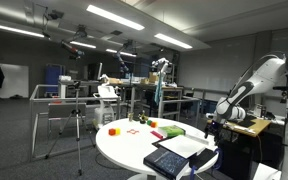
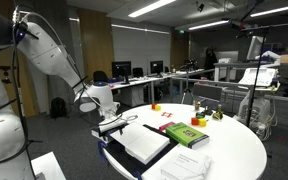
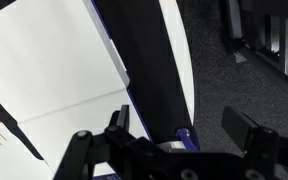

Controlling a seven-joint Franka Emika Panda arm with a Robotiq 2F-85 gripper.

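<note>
My gripper shows at the bottom of the wrist view, its two dark fingers wide apart with nothing between them. It hangs over the table's edge, near a white panel (image 3: 54,50) with dark borders. A small blue item (image 3: 187,138) lies close to the fingers in that view. In the second exterior view, the white panel (image 2: 144,142) lies on the round white table (image 2: 234,150), and the arm's wrist (image 2: 96,100) hangs at its left. From the first exterior view, the white panel (image 1: 186,145) sits at the table's right, beside a black case (image 1: 167,162).
A green box (image 2: 186,135) lies behind the panel. Red and yellow items (image 2: 198,122) stand farther back. White sheets (image 2: 186,163) lie at the front. Free tabletop (image 1: 129,148) shows at the left in the first exterior view. A tripod (image 1: 79,120) stands off the table.
</note>
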